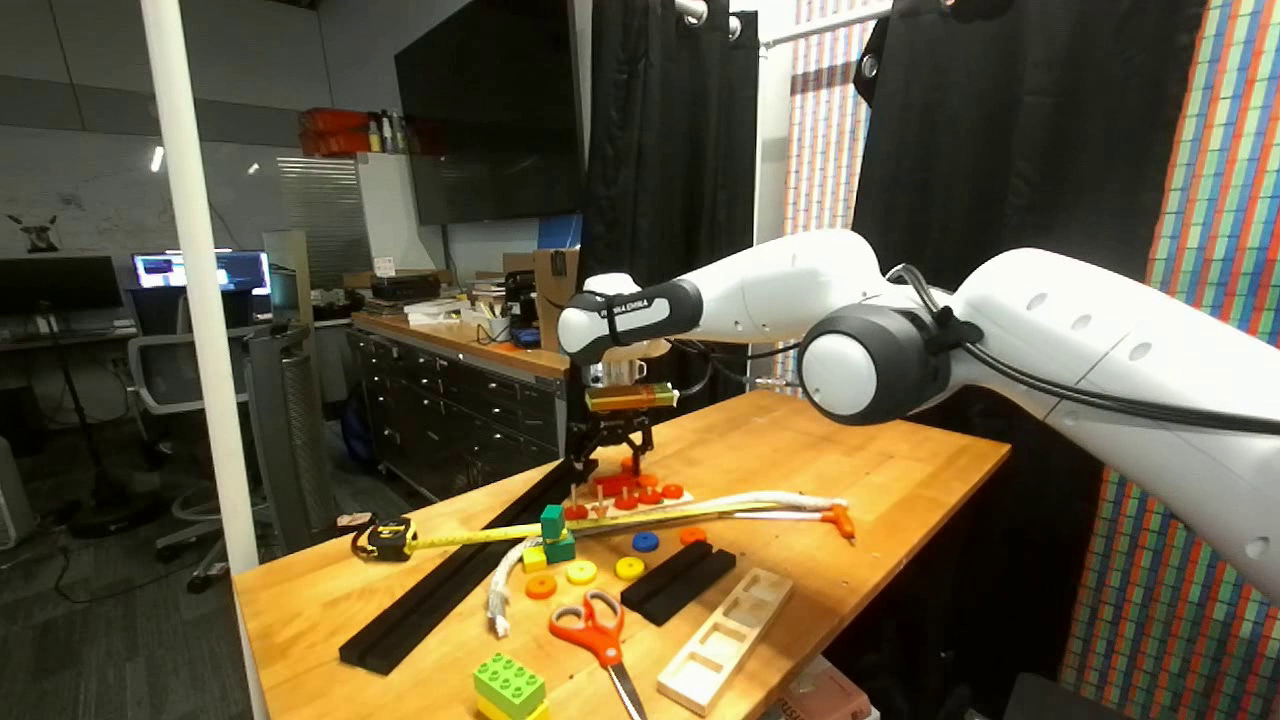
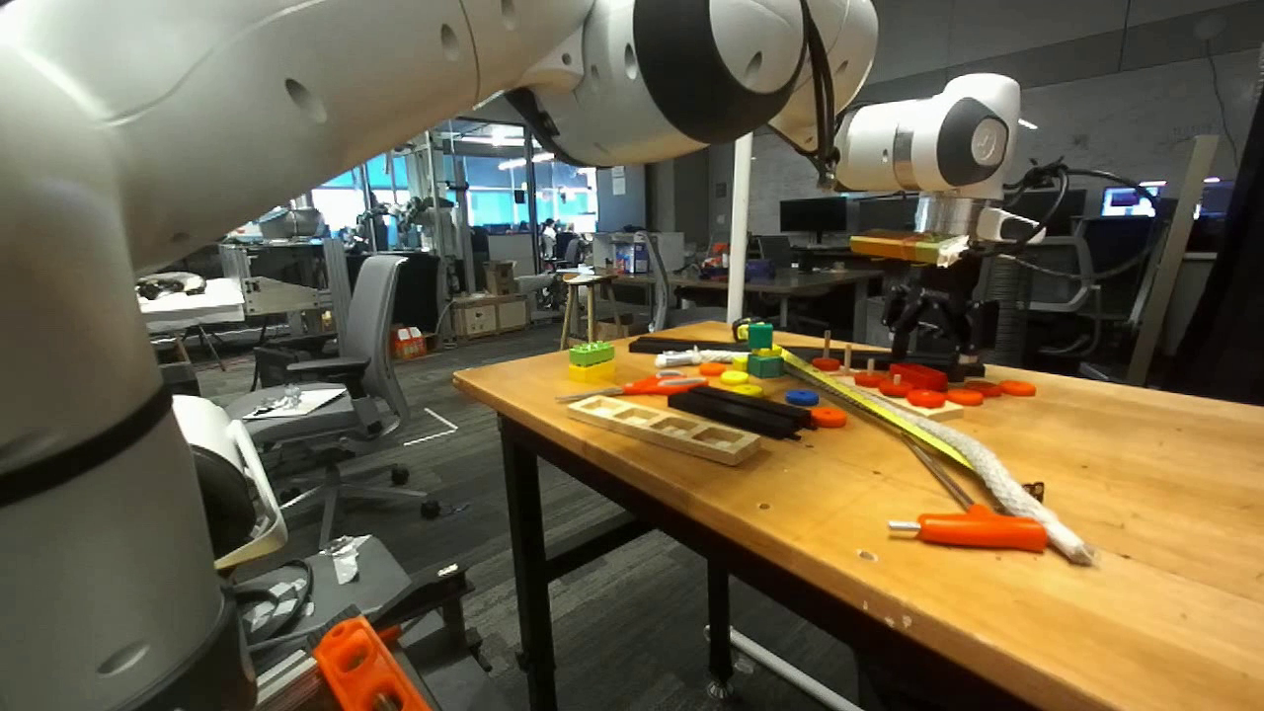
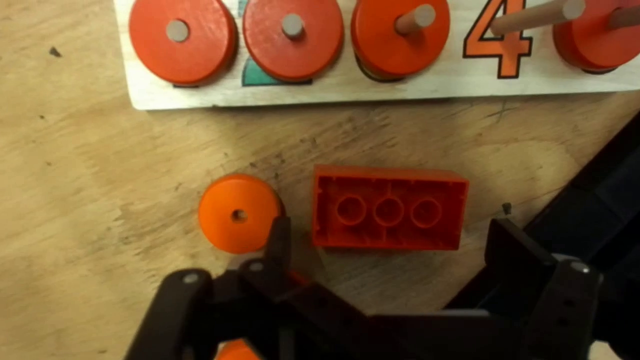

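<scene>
A red toy brick (image 3: 388, 211) lies upside down on the table in the wrist view, its hollow underside with round tubes facing up. My gripper is open above the table, one finger toward each short end of the brick, with visible gaps. An orange disc (image 3: 237, 210) sits beside the left finger. In exterior view 1 the gripper (image 1: 612, 458) points down close over the red pieces at the table's far side; exterior view 2 has the gripper (image 2: 936, 338) behind the peg board.
The peg board (image 3: 180, 96) with red discs and upright pegs runs close along one side of the brick. A black rail (image 1: 450, 584) passes near the gripper. The tape measure (image 1: 480, 535), white rope (image 1: 768, 498) and scissors (image 1: 588, 629) lie nearer. The table's back right is clear.
</scene>
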